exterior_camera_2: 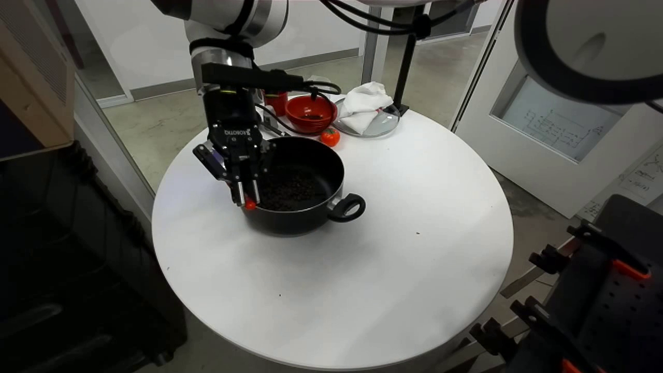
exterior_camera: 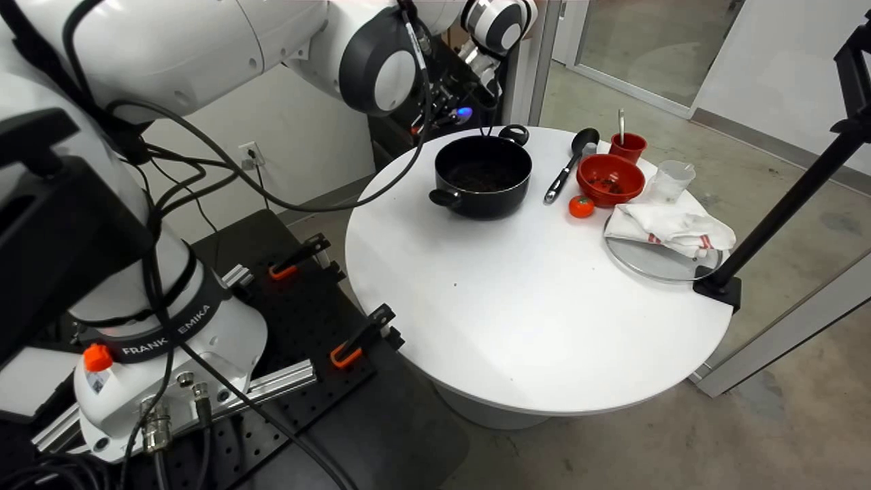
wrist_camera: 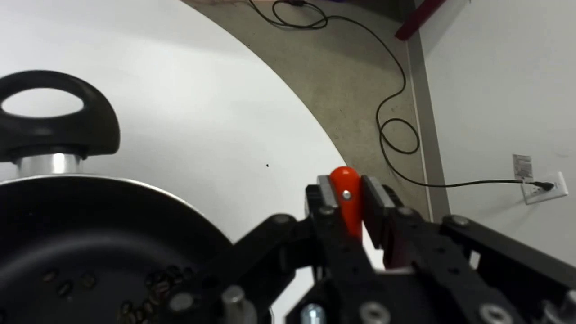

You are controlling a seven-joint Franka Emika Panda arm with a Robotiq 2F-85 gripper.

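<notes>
My gripper is shut on a red, rounded thing (wrist_camera: 351, 208) with a small silver rivet, perhaps a utensil handle; its full length does not show. In exterior view 2 the gripper (exterior_camera_2: 248, 193) hangs at the near left side of the black pot (exterior_camera_2: 339, 173), with the red tip (exterior_camera_2: 249, 204) showing below the fingers in front of the pot's wall. Dark beans (exterior_camera_2: 292, 189) lie loose on the pot's floor.
Beyond the pot stand a red bowl (exterior_camera: 610, 178), a red cup (exterior_camera: 627, 147), a clear cup (exterior_camera: 672, 180), a tomato (exterior_camera: 581, 207) and a black ladle (exterior_camera: 571, 167). A white cloth (exterior_camera: 669, 227) lies over a glass lid (exterior_camera: 645, 260). The table's (exterior_camera: 522, 318) front is clear.
</notes>
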